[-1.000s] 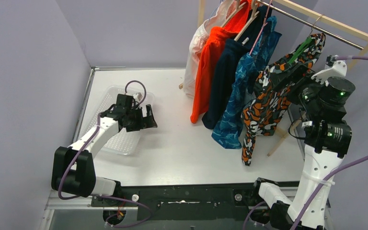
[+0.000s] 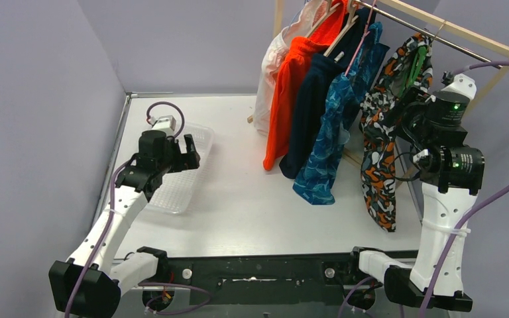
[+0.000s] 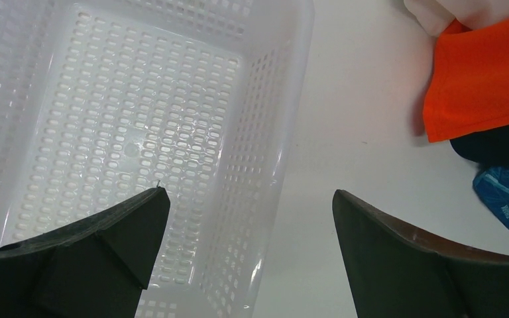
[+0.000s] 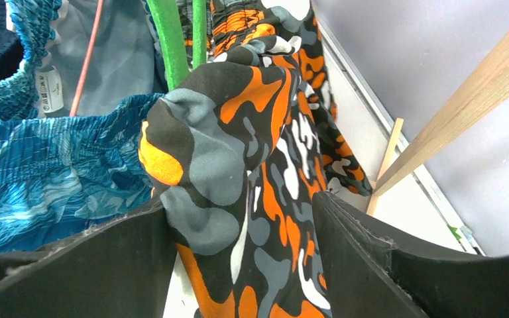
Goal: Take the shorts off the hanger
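Note:
Camouflage shorts in orange, grey and black (image 2: 379, 192) hang at the right of the rack around a green hanger (image 2: 419, 65). In the right wrist view, a bunched part of the shorts (image 4: 212, 152) lies between the parted fingers of my right gripper. Its left finger touches the cloth; neither finger visibly pinches it. The green hanger (image 4: 169, 43) runs down behind this bunch, its lower part hidden. My left gripper is open and empty, above the right side of the white basket (image 3: 282, 132).
Blue patterned shorts (image 2: 328, 146), navy shorts (image 2: 305, 112), orange shorts (image 2: 285, 99) and a white garment (image 2: 268, 86) hang to the left. A wooden rack leg (image 4: 464, 99) stands close on the right. The middle of the table is clear.
The camouflage shorts have swung from a leftward slant to hanging nearly straight, farther right. The green hanger has tilted more upright. My left arm has drawn left over the basket.

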